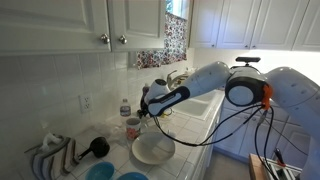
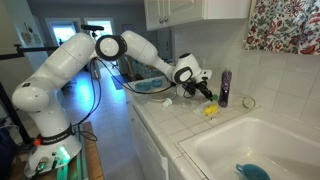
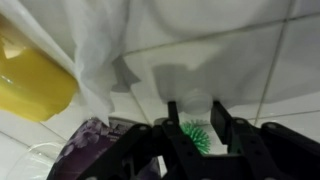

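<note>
My gripper reaches over the tiled counter (image 2: 178, 118), fingers apart, in the wrist view. A small, pale, blurred round piece (image 3: 196, 101) shows in or below the gap; whether the fingers touch it cannot be told. Behind the gap is a green spiky object (image 3: 196, 137). The dark purple bottle (image 3: 100, 148) is at the lower left, and stands upright against the wall side in exterior view 2. A yellow object (image 3: 38, 86) lies at the left, beside crumpled white, sheer material (image 3: 98, 48). In exterior view 1 the arm hides most of the gripper's surroundings.
The white sink (image 2: 263, 137) adjoins the counter. Near the other end are a white plate (image 1: 153, 149), blue bowls (image 1: 102, 171), a clear bottle (image 1: 125, 110) and a black pan (image 1: 96, 149). Cabinets (image 1: 138, 24) hang above.
</note>
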